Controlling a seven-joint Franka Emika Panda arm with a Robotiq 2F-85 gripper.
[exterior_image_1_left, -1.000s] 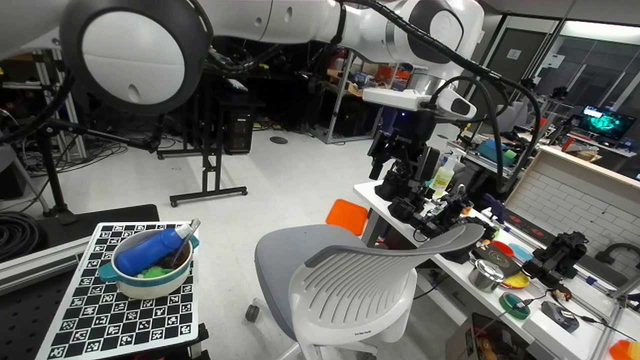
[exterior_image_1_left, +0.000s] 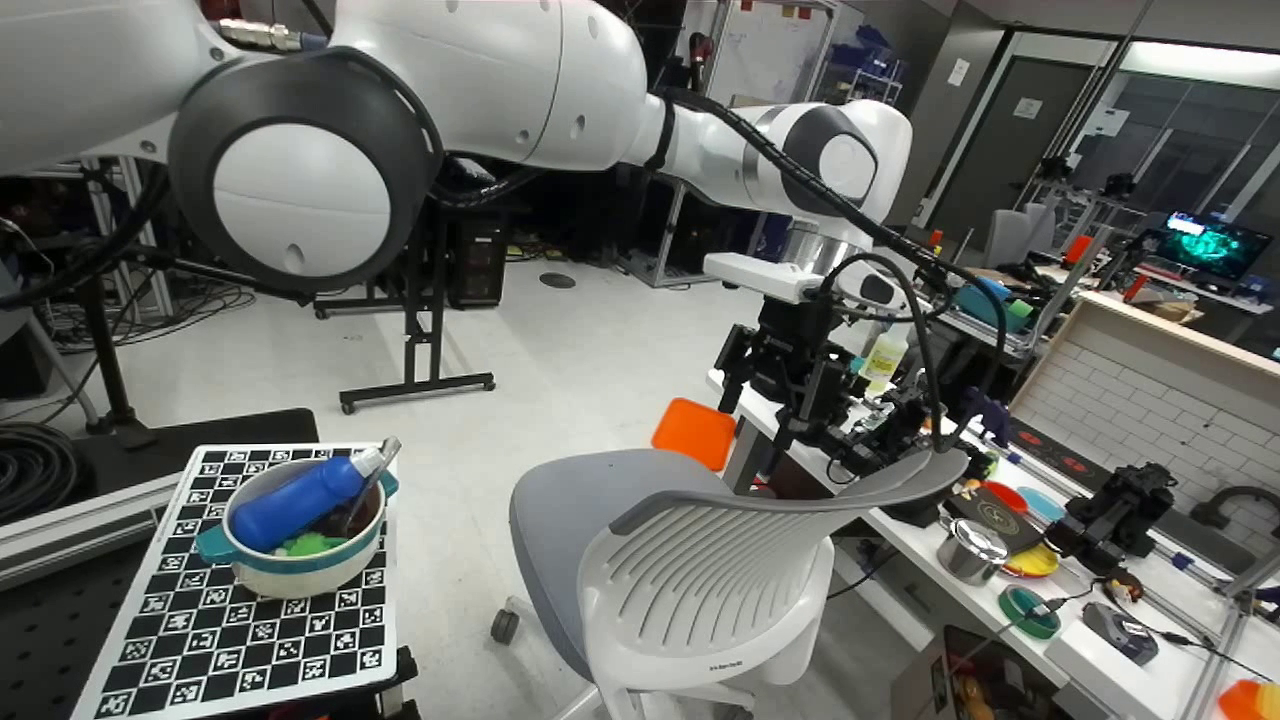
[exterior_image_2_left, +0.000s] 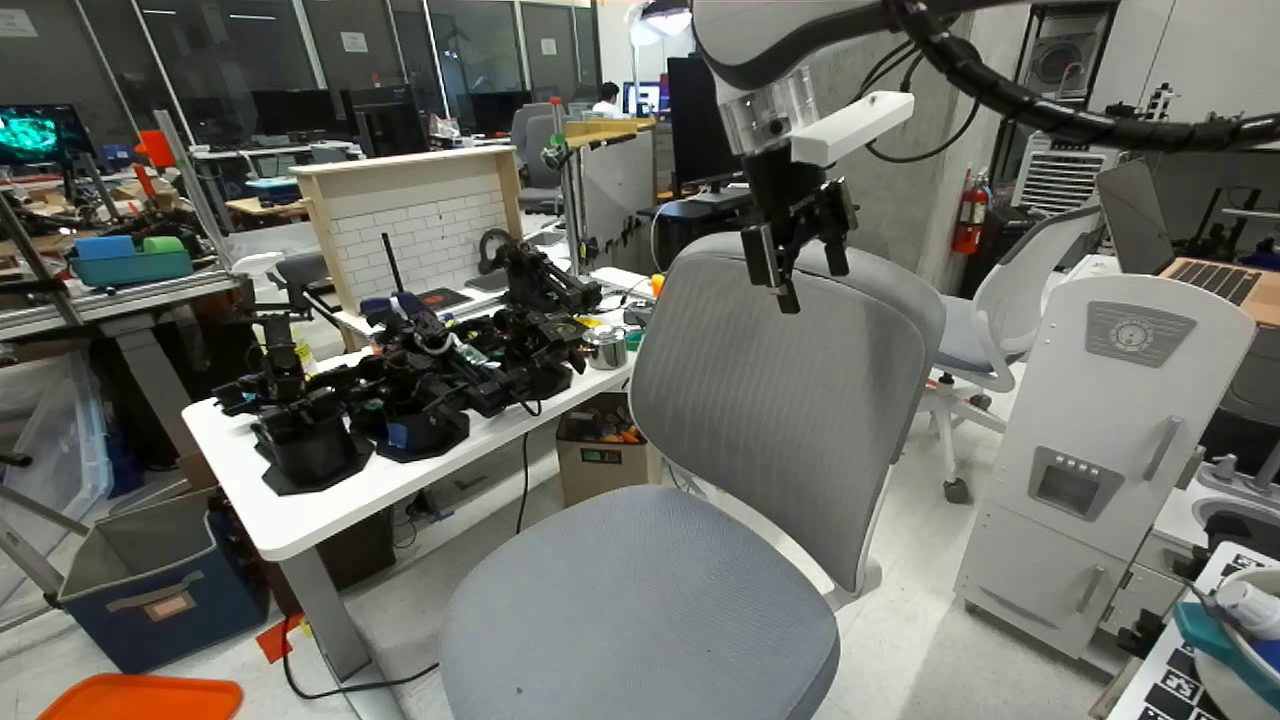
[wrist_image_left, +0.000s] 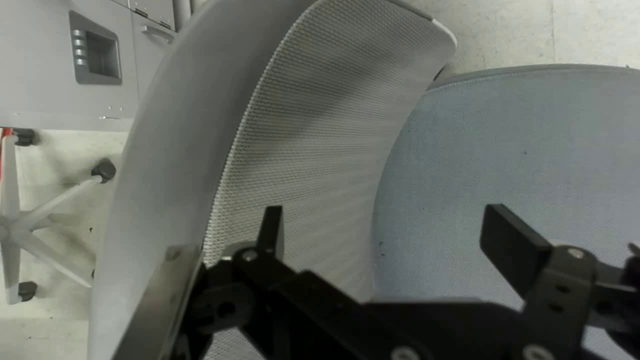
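Note:
My gripper is open above a grey office chair, and nothing sits between its fingers. In the wrist view the chair's mesh backrest (wrist_image_left: 312, 138) and its blue-grey seat (wrist_image_left: 516, 144) fill the space beneath the fingers. From the second exterior view, the gripper (exterior_image_2_left: 780, 270) hangs in front of the upper part of the grey chair back (exterior_image_2_left: 780, 396). In the first exterior view the gripper (exterior_image_1_left: 786, 384) is over the chair (exterior_image_1_left: 708, 540), with space between them.
A pot (exterior_image_1_left: 306, 576) holding a blue bottle (exterior_image_1_left: 294, 502) stands on a checkered board (exterior_image_1_left: 156, 636) at left. The white table (exterior_image_2_left: 282, 510) carries black robot arms and cookware. A white toy fridge (exterior_image_2_left: 1080, 408) stands to the right. Open floor (exterior_image_1_left: 480, 408) lies between board and chair.
The arm has come down and shifted slightly left in the first exterior view, bringing the gripper lower toward the chair. Chair, pot and table look unmoved.

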